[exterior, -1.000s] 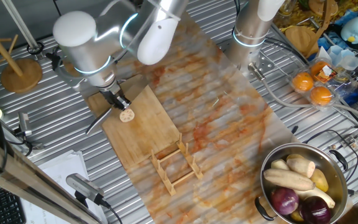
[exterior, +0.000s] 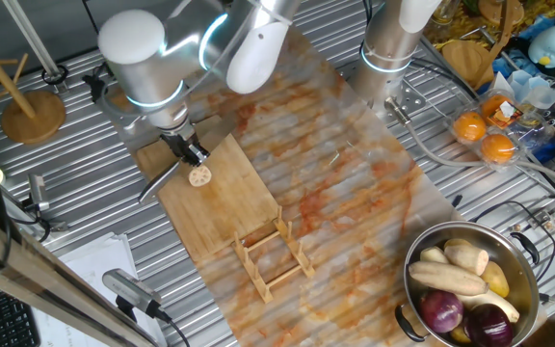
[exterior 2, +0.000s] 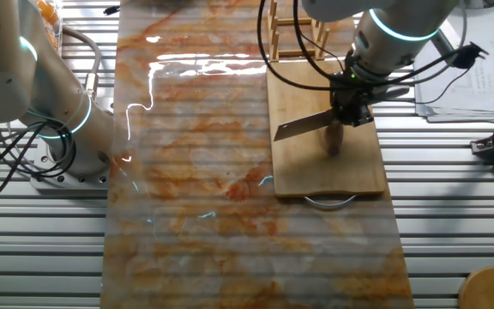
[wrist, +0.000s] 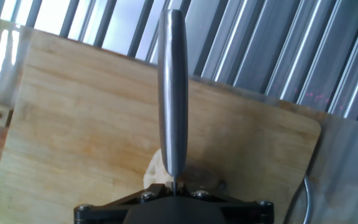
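Observation:
My gripper is shut on a knife over the wooden cutting board. The knife's metal handle sticks out past the fingers in the wrist view, while its broad blade extends the opposite way in exterior view 2. A pale lotus root piece, its cut face showing holes, is on the board close by the fingertips. In the wrist view, the handle and gripper partly cover this lotus root. Whether the blade touches it cannot be made out.
A wooden rack stands at one end of the board. A steel pot holding several vegetables is at the lower right. My arm's base stands across the marbled mat, whose middle is mostly clear.
The arm, with the knife, has shifted right in exterior view 1. The lotus root piece moved a little right and up with it. The board stayed put.

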